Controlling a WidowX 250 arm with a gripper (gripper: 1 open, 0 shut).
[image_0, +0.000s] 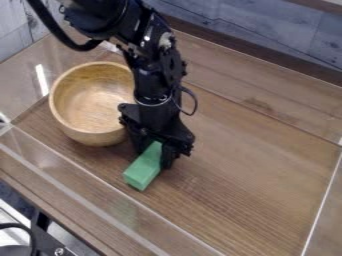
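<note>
The black gripper is low over the wooden table, just right of the pale round bowl. It is shut on a green block, whose lower part sticks out toward the front below the fingers; the upper part is hidden by the gripper.
The bowl stands close beside the arm on the left. The right half of the table is clear, bounded by walls at the back and a rim along the right edge. Cables show at the lower left corner.
</note>
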